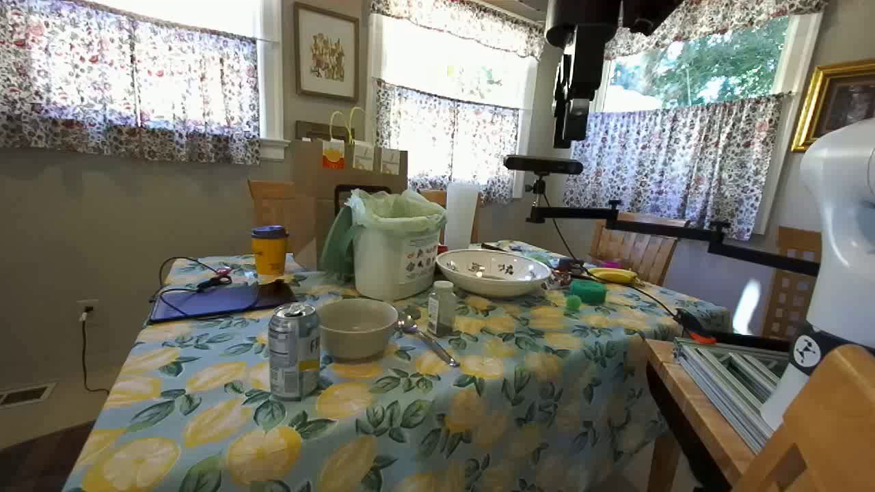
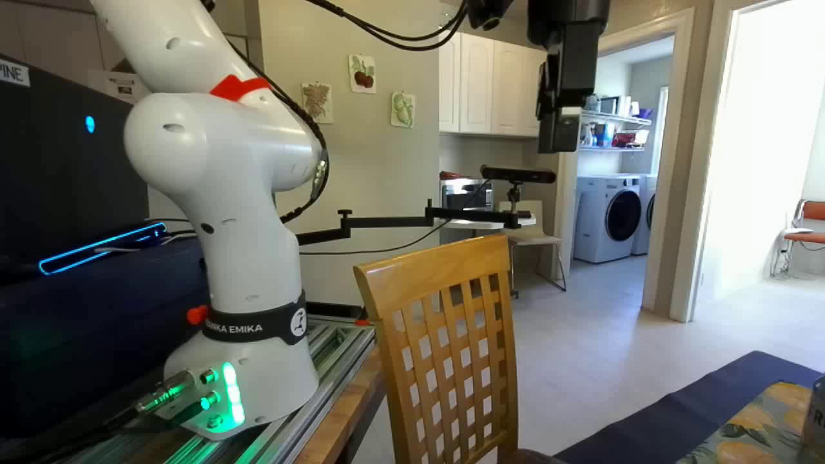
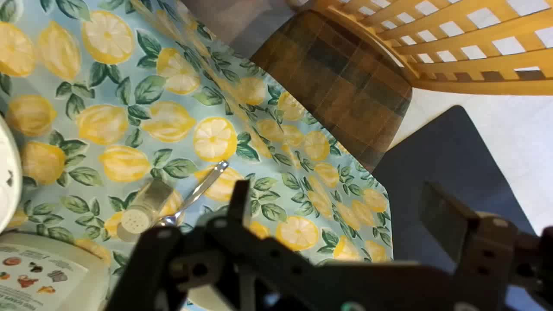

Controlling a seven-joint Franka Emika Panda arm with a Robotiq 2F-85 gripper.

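High above the table hangs my gripper, open, its fingers wide apart and nothing between them; in exterior view 1 the black gripper (image 1: 571,123) points straight down. A metal spoon (image 1: 431,343) lies on the lemon-print tablecloth. Beside it stand a shaker bottle (image 1: 443,310) and a beige bowl (image 1: 358,329). A silver can (image 1: 293,352) is upright in front of the bowl. The white bin (image 1: 394,261) with a green liner stands behind, close to a wide white patterned bowl (image 1: 493,273). In the wrist view, my gripper's body hides most of the beige bowl.
A yellow cup (image 1: 270,253) and a dark blue laptop-like slab (image 1: 205,301) with cables occupy the table's left. Bananas (image 1: 613,275) and a green round item (image 1: 588,291) lie at the right. A black camera arm (image 1: 664,226) crosses above that side. The table's front is clear.
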